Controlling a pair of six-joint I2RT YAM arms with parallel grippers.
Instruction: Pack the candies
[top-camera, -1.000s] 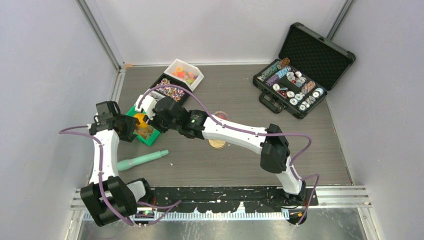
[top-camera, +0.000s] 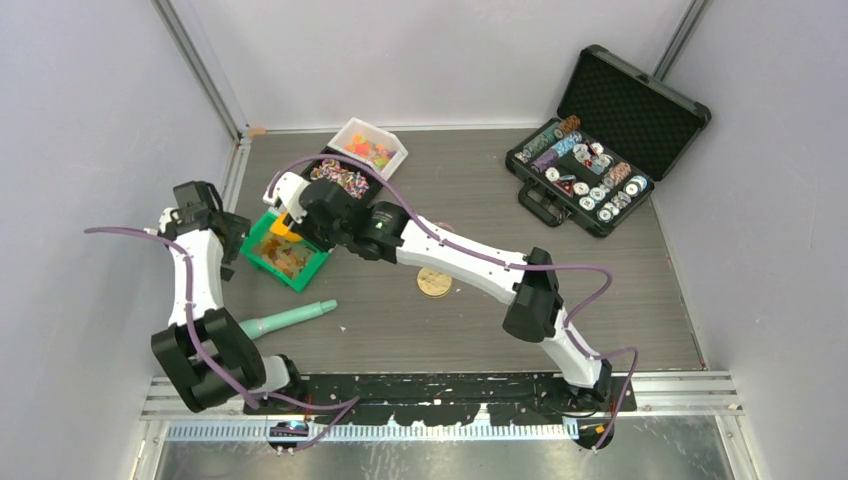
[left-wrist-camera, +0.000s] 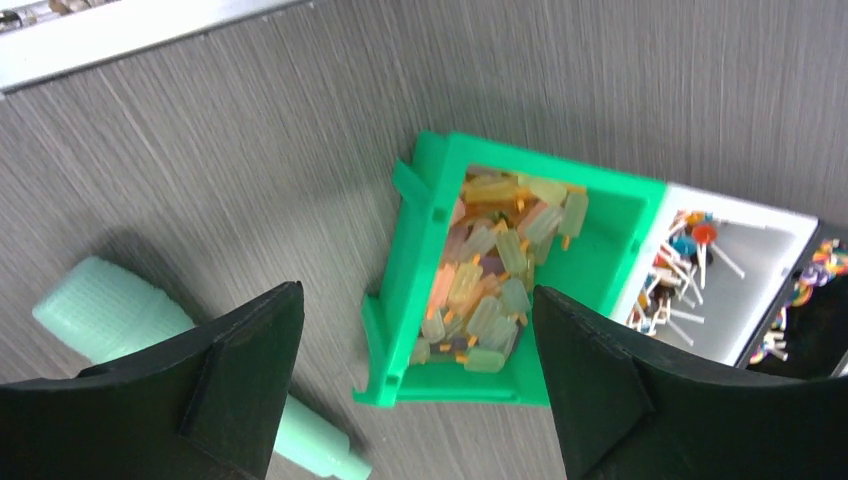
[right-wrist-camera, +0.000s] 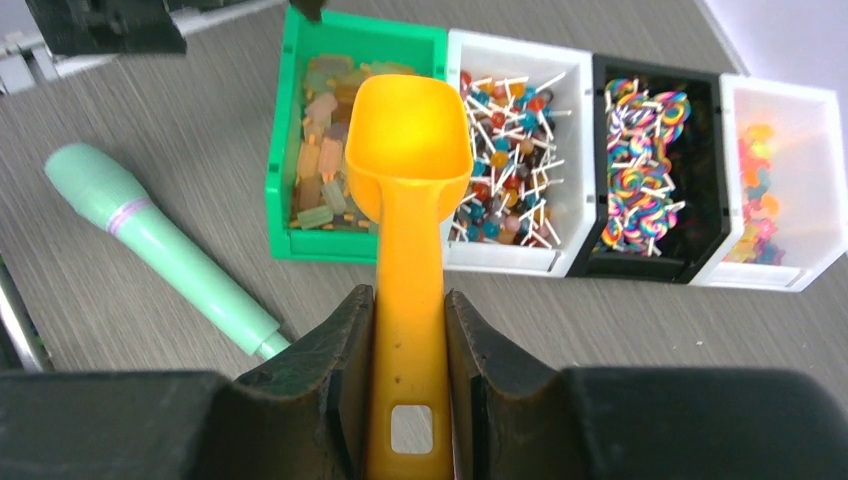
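A yellow scoop is gripped by its handle in my right gripper, its bowl facing up and looking empty. In the top view the scoop hangs over the green bin, which holds gummy candies. My left gripper is part open with nothing between its fingers, left of the green bin and above the table. Beside that bin come a white bin of lollipops, a black bin of swirl lollipops and a white bin of gummies.
A mint-green tapered tube lies in front of the green bin. Near the table's middle is a round tan lid. An open black case of poker chips occupies the back right. The right front table is clear.
My left gripper has drawn back leftward, away from the scoop and the green bin. The right arm has shifted slightly left, still carrying the scoop.
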